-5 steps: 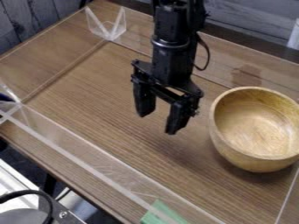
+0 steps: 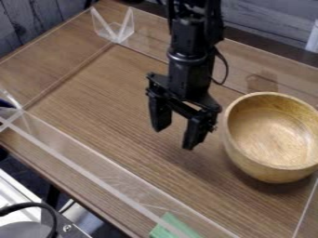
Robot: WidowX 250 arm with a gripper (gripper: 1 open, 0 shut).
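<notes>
My black arm comes down from the top centre, and its gripper stands open low over the middle of the wooden table, with nothing visible between its fingers. To its right is a large tan bowl, apparently empty.
A green piece shows at the bottom edge. Clear tape crosses the table's left and lower parts, and a clear object is at the top left. A grey and black device sits at the bottom left corner. The table's middle and left are otherwise clear.
The gripper has shifted very slightly over the last second; the bowl and the rest look unmoved.
</notes>
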